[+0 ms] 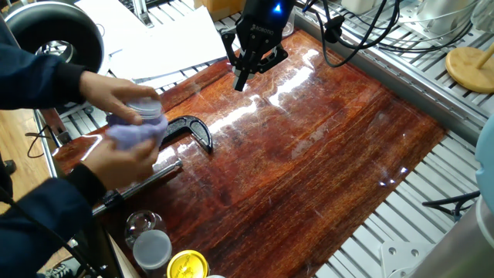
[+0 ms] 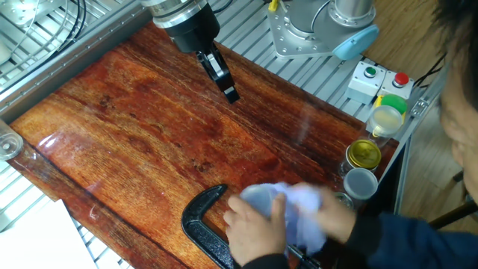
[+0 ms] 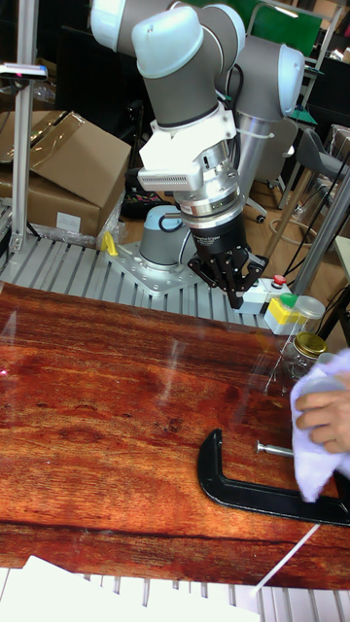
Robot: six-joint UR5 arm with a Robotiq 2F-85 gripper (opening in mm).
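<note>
My gripper (image 1: 241, 82) hangs above the wooden tabletop (image 1: 340, 147), pointing down, its fingertips together with nothing showing between them. Exterior view 2 shows the gripper (image 2: 231, 96) from the side, and in exterior view 3 the gripper (image 3: 236, 298) is at the table's far side. A person's hands (image 1: 116, 96) hold a clear jar (image 1: 144, 110) wrapped in a purple cloth (image 1: 143, 133), well away from the gripper. The cloth (image 3: 319, 440) hides most of the jar.
A black C-clamp (image 1: 202, 133) sits at the table edge beside the hands. Several jars stand at a corner, among them a yellow-lidded jar (image 1: 187, 265) and a white-lidded jar (image 1: 152, 249). Red and green buttons (image 2: 401, 78) are near them. The table's middle is bare.
</note>
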